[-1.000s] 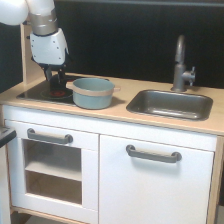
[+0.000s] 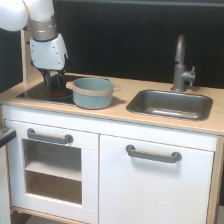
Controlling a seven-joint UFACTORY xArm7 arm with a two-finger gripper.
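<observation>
A teal round pot [image 2: 92,94] with light-brown handles stands upright at the right edge of the dark stovetop [image 2: 35,92]. My gripper [image 2: 58,88] points down over the stovetop, just left of the pot. Its dark fingers blend with the black surface and background, so neither the gap between them nor anything held shows clearly. A reddish patch of the burner is visible near the fingertips.
To the right, a dark sink [image 2: 170,106] is set into the wooden counter [image 2: 125,92], with a tall faucet [image 2: 181,66] behind it. Below are a white cabinet door [image 2: 150,185] and an open-fronted oven compartment [image 2: 53,170]. Counter between pot and sink is bare.
The arm's wrist and gripper have come down slightly toward the stovetop. The pot, faucet and cabinet doors look the same as before.
</observation>
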